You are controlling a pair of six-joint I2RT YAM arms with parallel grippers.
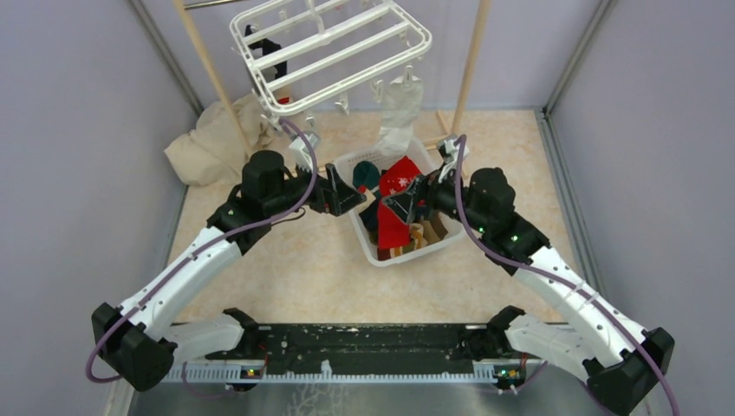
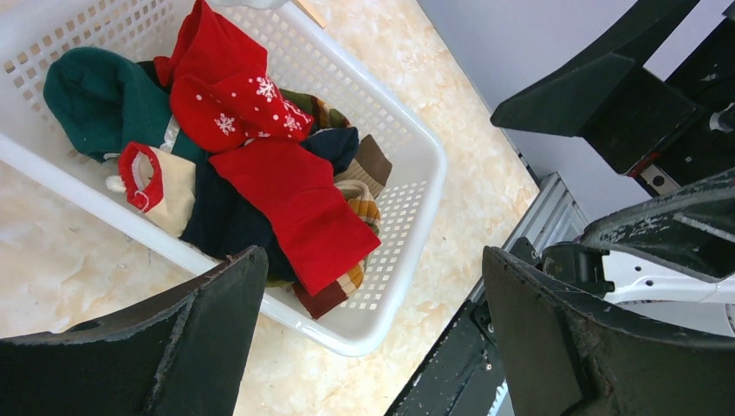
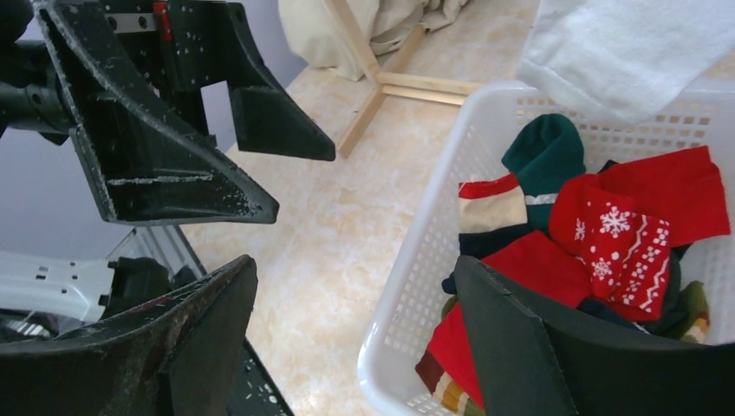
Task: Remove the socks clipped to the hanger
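Observation:
A white sock hangs from a clip at the right front of the white hanger; its lower end also shows in the right wrist view. At the hanger's far left hangs a black item, partly covered by the bars. My left gripper is open and empty over the basket's left edge. My right gripper hovers over the basket, fingers apart, nothing between them. Red snowflake socks and a green sock lie in the white basket, among others.
Beige cloth is heaped at the back left. Wooden poles stand on both sides of the hanger. My two grippers are close together above the basket. Bare table lies left of the basket.

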